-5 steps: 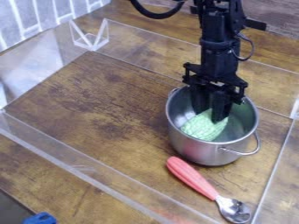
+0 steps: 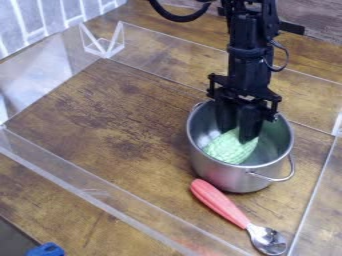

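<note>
A steel pot (image 2: 241, 172) with wire handles stands on the wooden counter at the right. Inside it lies a light green, textured object (image 2: 227, 146). My black gripper (image 2: 245, 127) reaches down from above into the pot, its lower part over the back of the green object. Whether its fingers are open or closed on that object cannot be made out against the dark housing.
A spoon with a pink handle (image 2: 221, 202) lies in front of the pot. Clear plastic walls edge the wooden surface (image 2: 100, 130), whose left part is bare. A blue object (image 2: 46, 249) is at the bottom left corner.
The gripper has shifted very slightly, and the pot has shifted slightly with it; the spoon looks unchanged.
</note>
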